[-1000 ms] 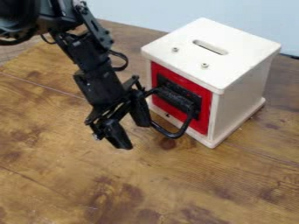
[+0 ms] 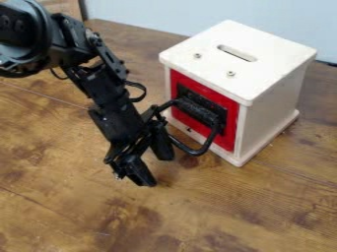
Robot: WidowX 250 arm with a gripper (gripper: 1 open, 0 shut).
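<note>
A white wooden box [image 2: 261, 113] with a slot in its top stands at the right, its red front [image 2: 228, 126] facing left, with a black panel [image 2: 202, 103] and a curved black tube handle sticking out from it. My black gripper [image 2: 152, 167] hangs low over the table just left of that handle, angled downward. Its fingers are dark and overlap the arm, so whether they are open or shut is unclear. Part of the handle's left end lies close to or behind the gripper's body.
The wooden table [image 2: 79, 212] is bare in front and to the left of the box. A pale wall runs along the back.
The gripper came down lower and a little to the right. The box looks unmoved.
</note>
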